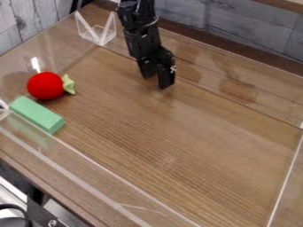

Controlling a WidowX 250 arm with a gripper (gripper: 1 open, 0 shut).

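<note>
A black robot arm reaches down from the top centre to the gripper (pixel 159 73), which is low over the wooden table (pixel 190 168) at the upper middle. Its fingertips are small and dark against the bare table, and they hold nothing. At the left lie a red round object (pixel 45 86) with a pale yellow-green piece at its right side, and a green block (pixel 37 114) below it.
A white wire-like holder (pixel 97 27) stands at the back left. A grey wall runs along the back. The middle and right of the table are clear.
</note>
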